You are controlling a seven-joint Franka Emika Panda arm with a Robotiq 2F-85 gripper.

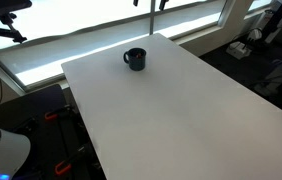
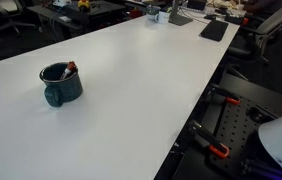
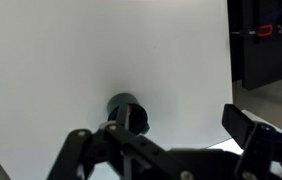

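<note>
A dark teal mug (image 1: pixel 136 61) stands upright near the far left end of the white table in exterior view 1. In exterior view 2 the mug (image 2: pixel 61 88) shows its handle toward the camera, and a small red-and-white item (image 2: pixel 71 69) pokes out of it. My gripper is open, its two dark fingers wide apart and empty. Seen from the wrist, the mug (image 3: pixel 122 102) lies below, between the fingers but closer to the left one; the gripper's body covers part of it. Only dark tips at the top edge show in exterior view 1.
Most of the white table (image 1: pixel 181 110) is bare. A black cart with red-handled parts (image 2: pixel 243 125) stands along one side of it. Beyond the far end in exterior view 2 are small cups (image 2: pixel 153 13) and a dark flat object (image 2: pixel 214 30).
</note>
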